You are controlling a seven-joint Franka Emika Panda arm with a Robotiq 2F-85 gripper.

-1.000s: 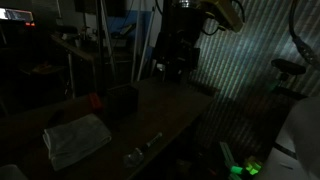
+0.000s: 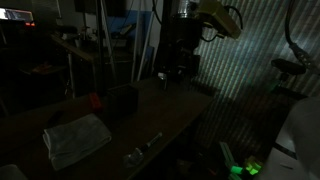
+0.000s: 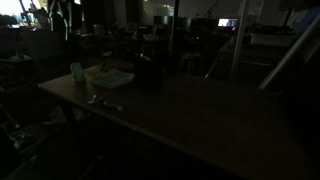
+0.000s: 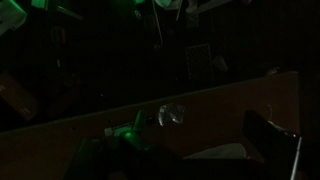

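The scene is very dark. My gripper [image 2: 176, 78] hangs over the far end of the wooden table in exterior view 1; its fingers are too dark to tell whether they are open or shut, or whether anything is between them. On the table's near part lies a pale folded cloth [image 2: 75, 141]. Beside it, near the table edge, is a small shiny object [image 2: 134, 157] with a thin light piece toward the arm. The wrist view has a clear, crumpled-looking object [image 4: 172, 114] on the table and a dark finger of my gripper to the right.
The dark box [image 2: 122, 101] stands behind the cloth, with a small red item [image 2: 95, 101] at its left. In exterior view 2 a pale cup-like object [image 3: 76, 72] stands at the table's left end.
The objects on the table look unmoved.
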